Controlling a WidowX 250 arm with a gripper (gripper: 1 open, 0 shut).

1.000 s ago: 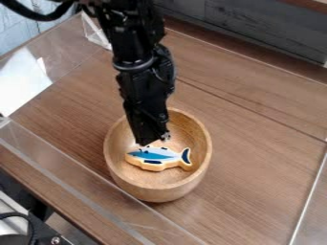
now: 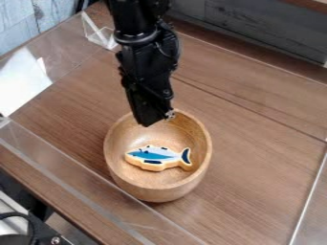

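A wooden bowl point(image 2: 159, 189) stands on the table, and inside it lies a flat fish-shaped toy point(image 2: 159, 158), blue and white with a pale wooden edge. My black gripper point(image 2: 151, 117) hangs over the back part of the bowl, above and apart from the fish. Whether its fingers are open or shut is hard to see from this side; nothing visible hangs from them.
The wooden table point(image 2: 243, 134) is clear to the right of the bowl. A white sheet point(image 2: 18, 78) lies at the left edge. Transparent strips run along the near-left and right sides, and a grey wall is at the back.
My gripper has risen away from the fish, uncovering more of the bowl's back. The fish and bowl stay where they were.
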